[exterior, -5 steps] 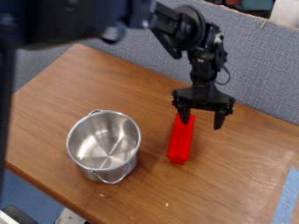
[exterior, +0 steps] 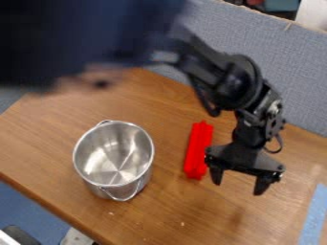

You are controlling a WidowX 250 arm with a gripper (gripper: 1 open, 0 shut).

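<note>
My black gripper [exterior: 238, 180] is open, low over the wooden table just right of a red block [exterior: 198, 149], with nothing seen between its fingers. The red block lies lengthwise on the table. A silver metal pot [exterior: 113, 160] stands to the left of the block.
The bare wooden table [exterior: 52, 134] has free room at the left and front. A light blue strip [exterior: 312, 215] lies at the right front. A grey wall [exterior: 281, 57] bounds the back. My arm hides the upper left.
My gripper has come forward and down from behind the block to its right side. The block and pot have not visibly moved.
</note>
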